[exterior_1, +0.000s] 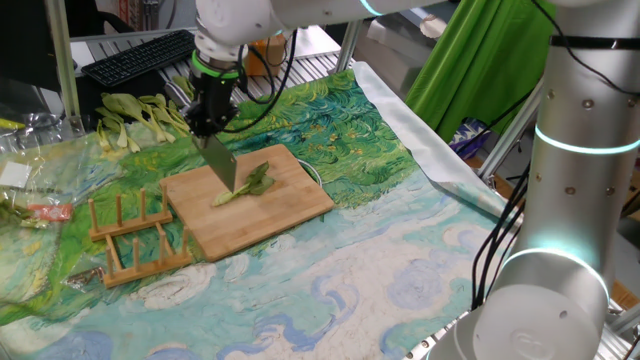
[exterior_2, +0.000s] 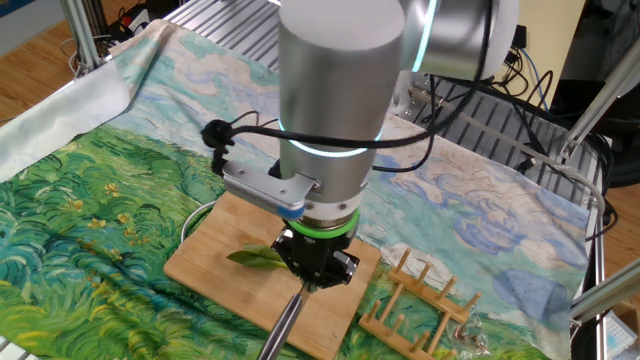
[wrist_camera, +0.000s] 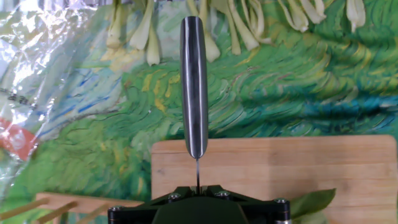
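Observation:
A knife with a broad blade (exterior_1: 218, 163) and a steel handle (wrist_camera: 194, 87) is held by my gripper (exterior_1: 206, 136), which is shut on it near where blade and handle meet. The handle points away from the gripper in the wrist view. Below lies a wooden cutting board (exterior_1: 290, 212) with one leafy green vegetable (exterior_1: 246, 187) on it. In exterior view 1 the blade's lower corner overlaps the vegetable's stem side; whether they touch I cannot tell. Only a leaf (wrist_camera: 313, 202) shows at the wrist view's lower right. The gripper hides most of the blade there.
A wooden peg rack (exterior_1: 150, 255) stands beside the board. More leafy greens (exterior_1: 135, 115) lie at the cloth's far edge, near clear plastic packaging (exterior_1: 50, 165). A wire handle (exterior_1: 312, 172) sticks out from the board's end. The painted cloth in front is clear.

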